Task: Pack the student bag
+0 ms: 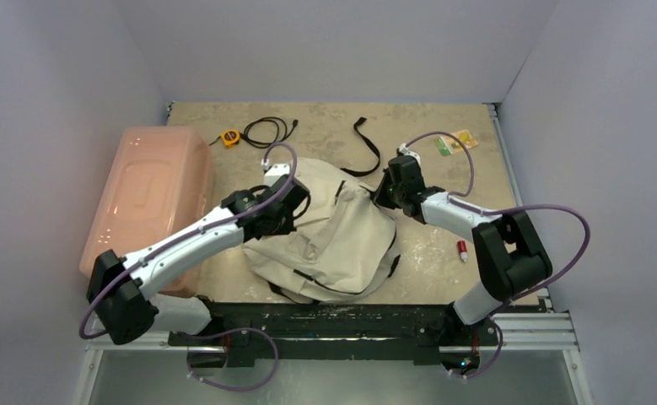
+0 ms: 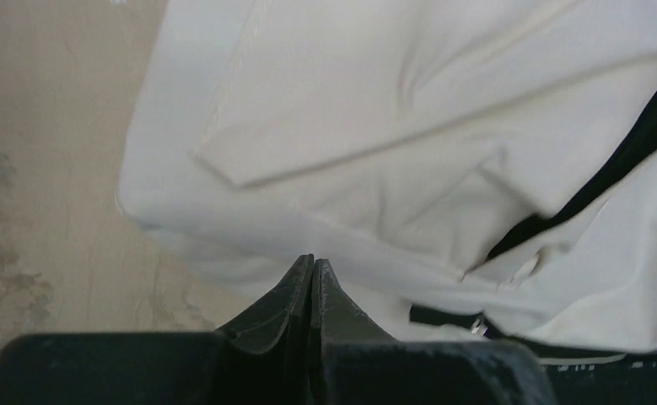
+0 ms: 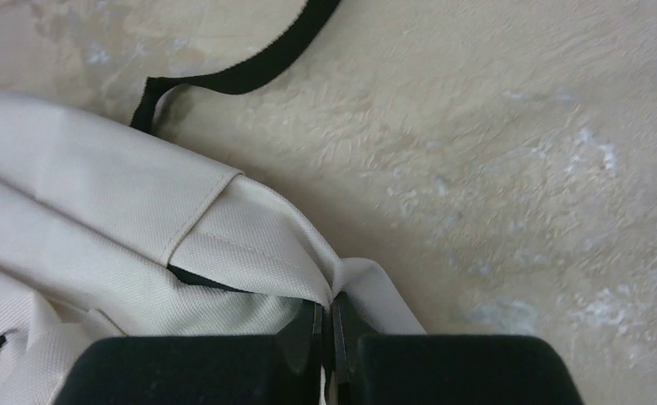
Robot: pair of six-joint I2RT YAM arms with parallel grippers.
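Note:
A cream fabric bag (image 1: pixel 341 253) lies crumpled at the front middle of the table, its black strap (image 1: pixel 367 148) stretching to the back. My right gripper (image 1: pixel 378 196) is shut on a pinched edge of the bag at its upper right; the right wrist view shows the cloth gathered between its fingers. My left gripper is shut over the bag's left part, with nothing seen between its fingertips; in the top view its arm hides some of the cloth.
A pink plastic bin (image 1: pixel 143 186) stands at the left. A tape measure (image 1: pixel 230 137) and black cable (image 1: pixel 266 126) lie at the back, a yellow-green packet (image 1: pixel 455 142) at back right, a small red object (image 1: pixel 462 250) at right.

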